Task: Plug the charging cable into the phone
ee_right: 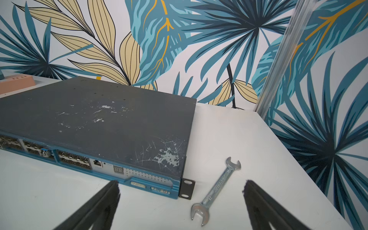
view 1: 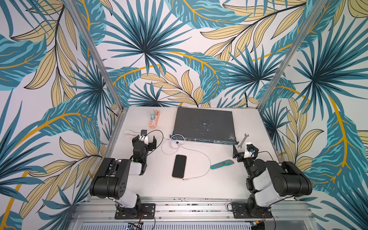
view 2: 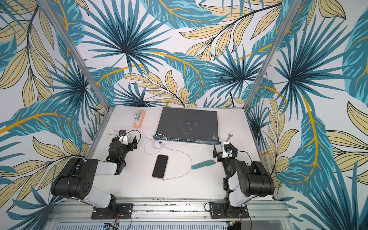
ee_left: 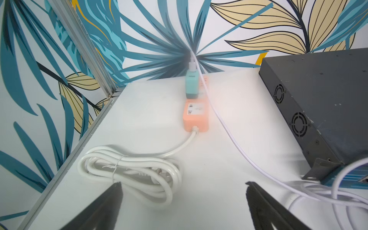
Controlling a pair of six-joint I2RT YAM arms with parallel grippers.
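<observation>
The dark phone lies flat on the table between the two arms. A thin white charging cable curves around to its right, and the free cable end rests on the table close to the phone's lower right corner. The rest of that cable is looped near the switch's front left, one stretch running to the teal charger. My left gripper stands open and empty, over the table left of the phone. On the right, my other gripper is open too, nothing between its fingers, near the wrench.
A large dark network switch fills the back middle. The orange power strip and its coiled thick cord are at the left. A wrench and a teal cutter lie at the right. Front table has the phone, cable end and teal cutter on it.
</observation>
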